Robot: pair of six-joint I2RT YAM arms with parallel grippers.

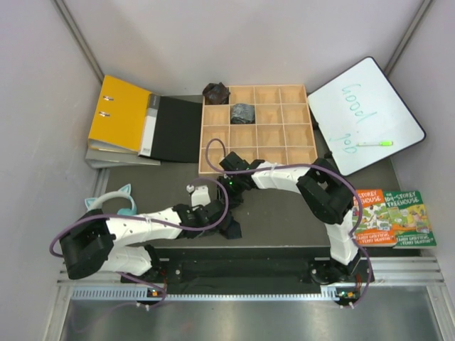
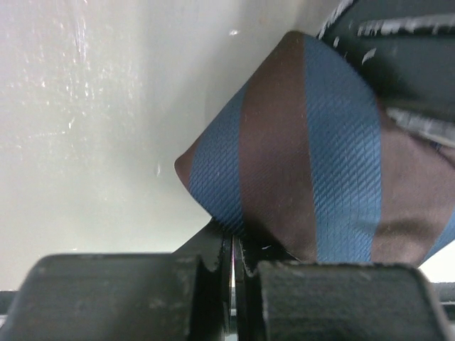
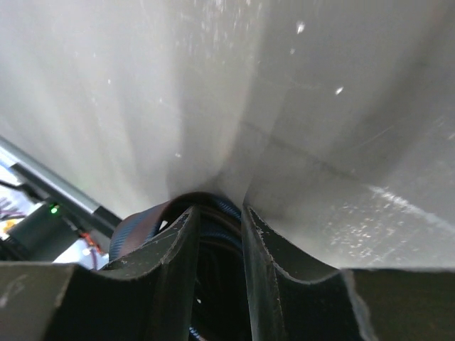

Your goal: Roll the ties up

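Note:
The tie, striped blue and brown (image 2: 313, 149), fills the middle and right of the left wrist view, its pointed end facing left. My left gripper is shut right at its lower edge, with no cloth clearly visible between the fingertips. In the right wrist view the tie shows as a curled, layered roll (image 3: 217, 213). My right gripper stands open, fingers apart around part of that roll. From above, only a dark flap of the tie (image 1: 233, 230) shows; both grippers hide the rest.
Behind the arms stands a wooden compartment tray (image 1: 284, 114) holding dark rolled bundles (image 1: 242, 114). Binders (image 1: 117, 114) and blue headphones (image 1: 122, 202) lie left; a whiteboard (image 1: 366, 114) and books (image 1: 398, 217) lie right. Table to the right of the grippers is clear.

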